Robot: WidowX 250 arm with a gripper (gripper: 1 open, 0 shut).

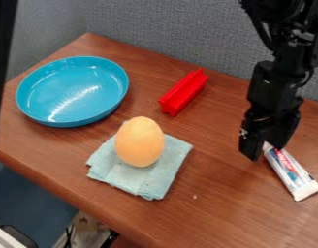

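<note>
The black gripper (258,145) hangs low at the right of the table, its fingertips just above or at the upper end of a white toothpaste tube (295,176) with blue and red print, which lies slanted on the wood. The gripper looks open; whether it touches the tube is unclear. An orange egg-shaped object (140,141) rests on a folded pale blue cloth (161,179) in the middle. A blue plate (73,90) lies at the left, and a red bar-like object (184,91) lies at the back centre.
The wooden table (148,218) has free room at the front and between the cloth and the gripper. A grey padded wall runs along the back. The table's left edge drops to a dark floor.
</note>
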